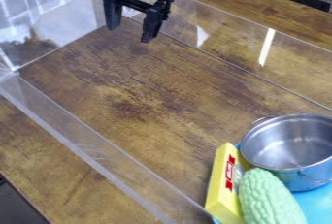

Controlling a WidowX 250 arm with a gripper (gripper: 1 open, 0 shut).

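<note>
My black gripper (134,15) hangs at the top of the camera view, over the far left part of the wooden surface (143,92) inside clear walls. Its two dark fingers point down, spread apart, with nothing visible between them. At the bottom right are a steel pot (290,153), a yellow box (223,184) and a green corn-like item (270,199), all far from the gripper.
A clear wall (91,150) runs along the left and front, and another crosses the back right. A blue surface (314,208) lies under the pot. The middle of the wooden area is empty.
</note>
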